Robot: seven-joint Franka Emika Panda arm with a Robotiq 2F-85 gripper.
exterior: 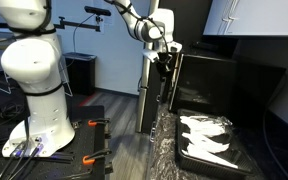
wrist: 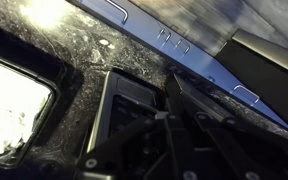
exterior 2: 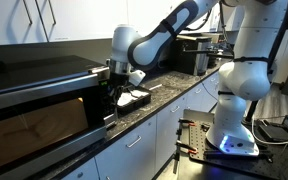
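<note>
My gripper (exterior: 165, 70) points downward in front of the dark, microwave-like appliance (exterior: 209, 82), close to its near side corner. From the other side, in exterior view 2, the gripper (exterior 2: 114, 92) is beside the right end of that appliance (exterior 2: 44, 112). Dark fingers (wrist: 176, 98) show in the wrist view, right beside a silver-edged black part (wrist: 106, 108). Whether they touch it cannot be told, and the space between the fingers is hidden in shadow.
A black tray (exterior: 188, 162) with crumpled white material (exterior: 206, 134) rests on the dark stone counter (exterior: 166, 158). Drawer fronts with handles (wrist: 174, 42) run below the counter's edge. White cabinets (exterior: 267, 18) hang above.
</note>
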